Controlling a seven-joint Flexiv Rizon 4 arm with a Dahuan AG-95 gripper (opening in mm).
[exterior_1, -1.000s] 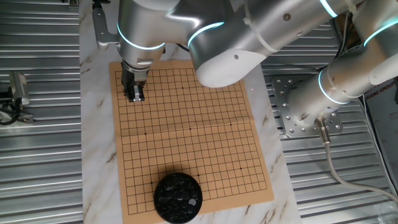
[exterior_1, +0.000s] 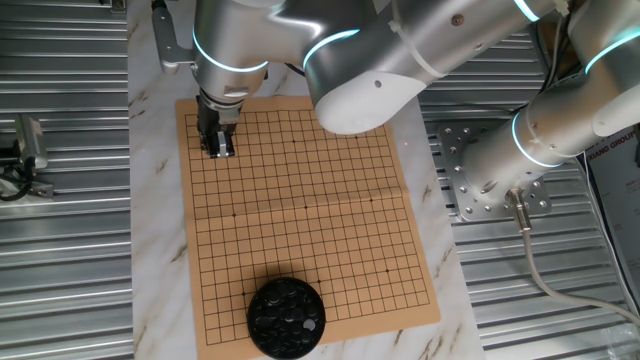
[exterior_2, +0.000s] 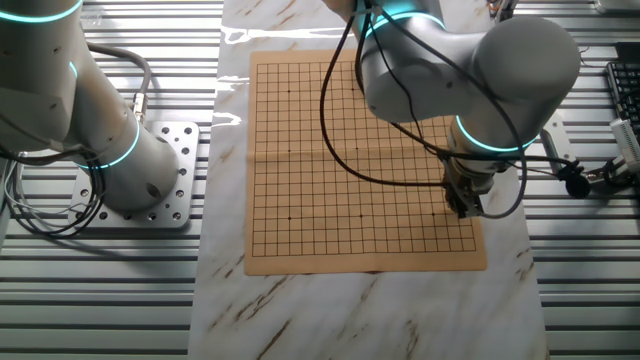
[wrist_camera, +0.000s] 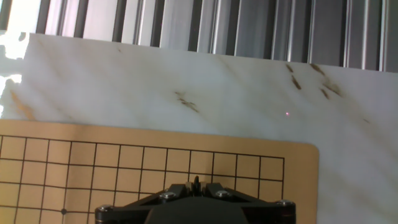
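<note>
My gripper (exterior_1: 222, 152) is over the upper left corner of the wooden go board (exterior_1: 345, 245), pointing down. In the wrist view the fingertips of the gripper are drawn close together, with a thin dark sliver standing between them; I cannot tell whether that is a game stone or part of the fingers. No loose stones show on the visible squares of the board. A round black bowl (exterior_1: 252, 318) of dark stones rests on the board's lower edge in exterior view 1, well away from the gripper. Exterior view 2 shows the gripper (exterior_2: 460, 205) partly covered by cables.
A white marbled tabletop (exterior_1: 160, 230) borders the board, with ribbed metal (exterior_1: 65, 270) beyond it. The arm's base plate (exterior_2: 180, 160) is bolted beside the table. Black cables (exterior_2: 330, 130) loop around the arm. Most of the board is open.
My gripper has shifted very slightly right and up in exterior view 1, and the arm's links have moved a little with it. The bowl and board stay put.
</note>
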